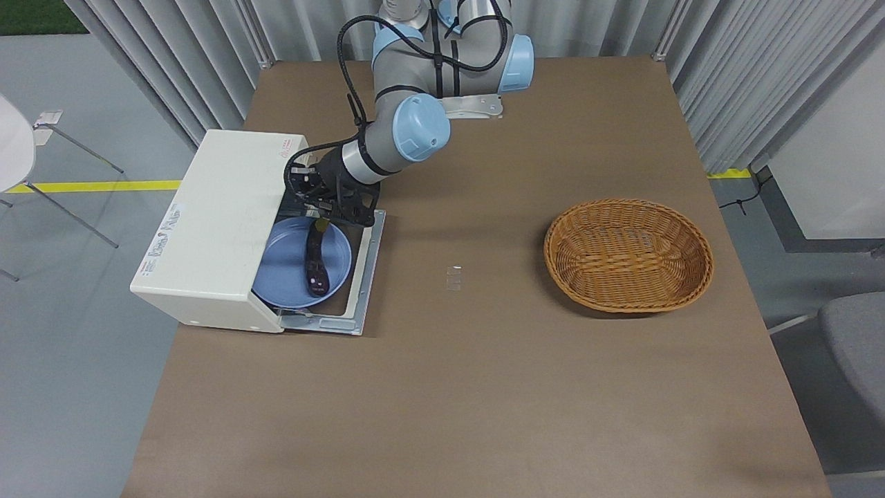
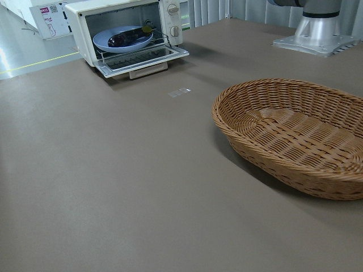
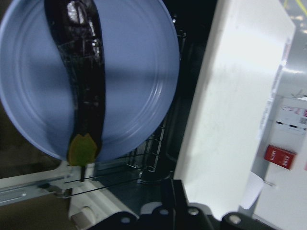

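A white toaster oven stands at the table's left with its glass door down flat. A blue plate carrying a dark eggplant with a green stem sits at the opening, partly out over the door. My gripper is above the oven's opening, just behind the plate in the front view. In the wrist view its black fingers show at the bottom edge, below the plate; whether they are open or shut is unclear.
A wicker basket stands empty on the right of the brown table. The middle and front of the table are clear.
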